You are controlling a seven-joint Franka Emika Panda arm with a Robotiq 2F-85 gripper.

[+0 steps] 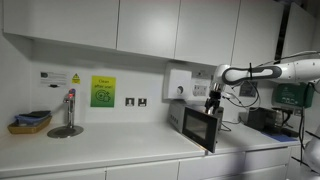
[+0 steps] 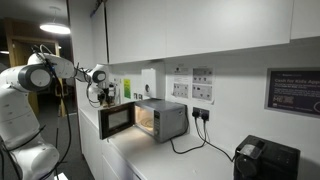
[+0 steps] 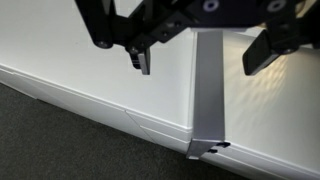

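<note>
A microwave (image 2: 170,118) stands on the counter with its door (image 2: 117,119) swung open. In exterior view 1 the dark door (image 1: 200,127) faces the camera. My gripper (image 1: 212,106) is over the top of the door there, and in exterior view 2 the gripper (image 2: 106,101) appears above the door too. Looking down from the wrist, the open gripper has its fingers (image 3: 140,60) wide apart. The grey door edge (image 3: 208,95) runs below and between them, and nothing is gripped. Whether a finger touches the door I cannot tell.
White counter (image 1: 120,150) lies clear left of the microwave, as far as a tap (image 1: 69,115) and a tray (image 1: 30,122). Wall cupboards (image 1: 150,27) hang above. A black appliance (image 2: 266,160) stands at the other end.
</note>
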